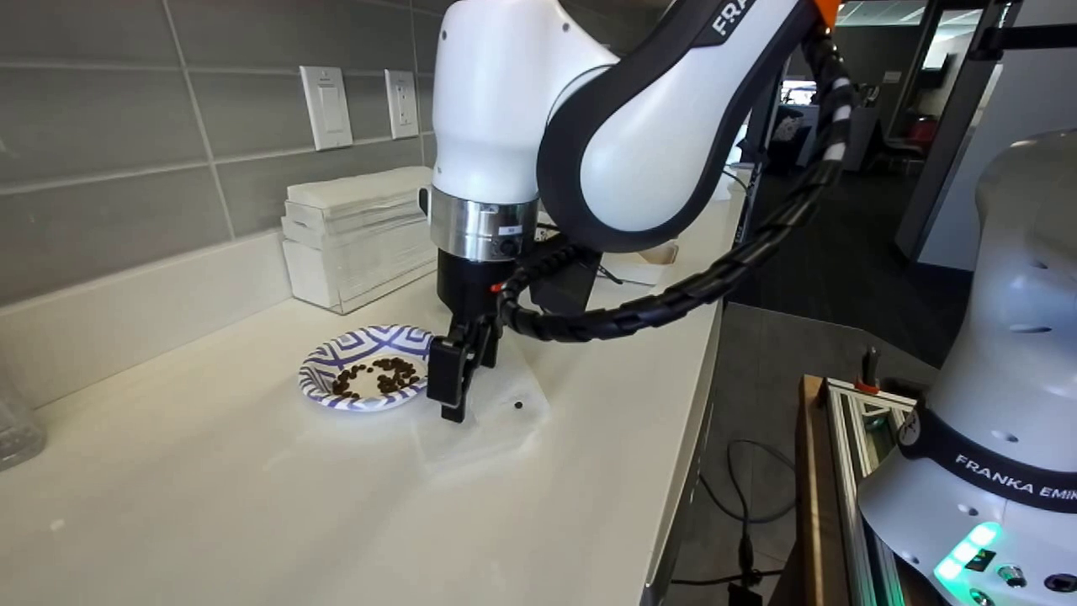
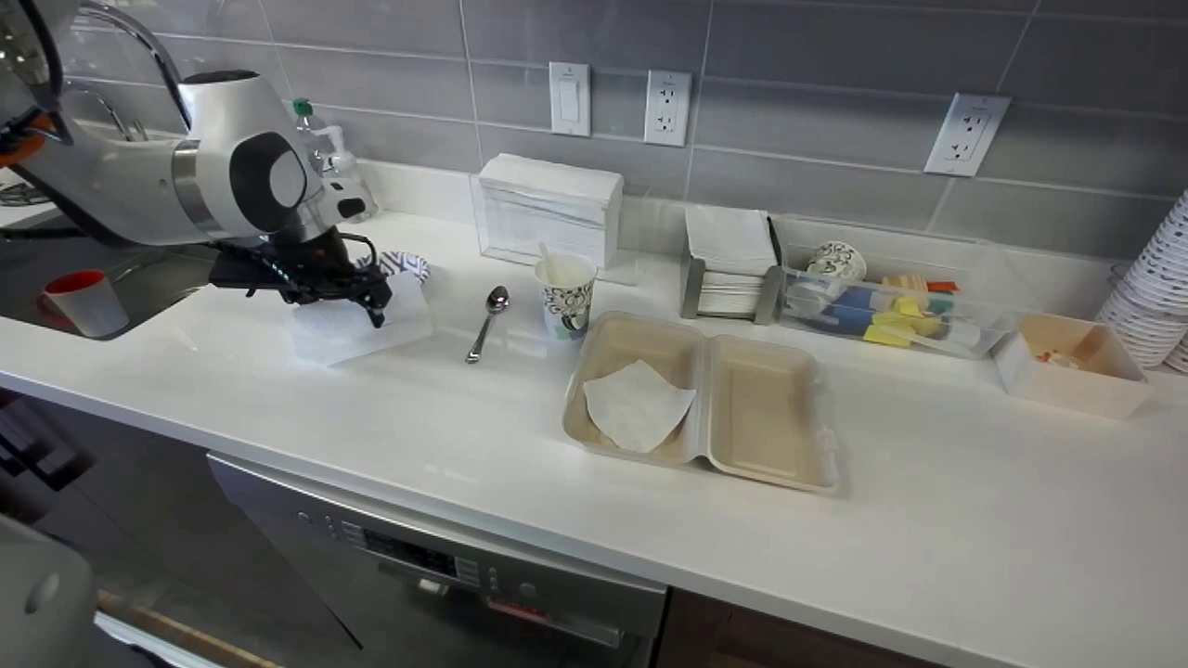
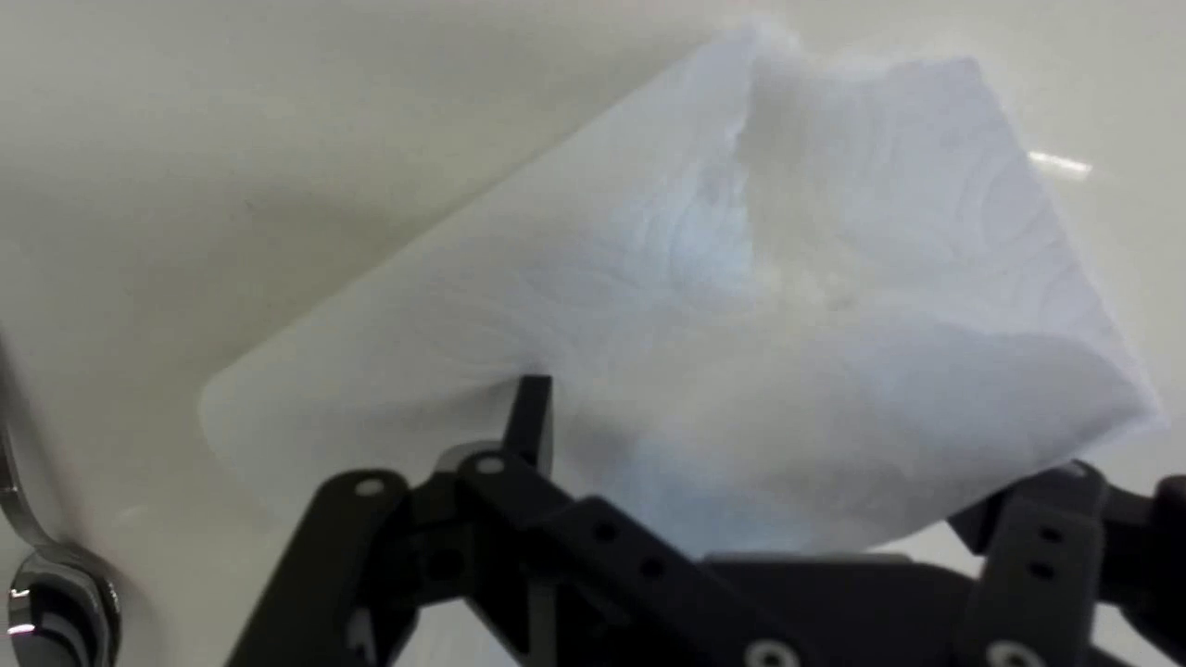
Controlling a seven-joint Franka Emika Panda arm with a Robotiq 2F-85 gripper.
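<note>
A white napkin (image 3: 689, 278) lies creased on the counter, its right corner raised near one of my fingers. Over it stands my gripper, its fingers well apart; the paper spans the gap beneath them, and none is visibly pinched. In exterior view 1 the gripper (image 1: 470, 388) is low, just right of a blue-and-white patterned bowl (image 1: 325, 384). Dark brown beans (image 1: 396, 374) are scattered in that bowl. One small dark speck (image 1: 517, 405), like a bean, shows on the napkin's right part. The arm hides much of the bowl in exterior view 2.
A spoon (image 2: 485, 324) and a paper cup (image 2: 567, 301) stand to the right of the napkin. Further along is an opened takeout box (image 2: 768, 412) with a napkin inside. A napkin holder (image 1: 363, 242) is against the wall. The front counter is clear.
</note>
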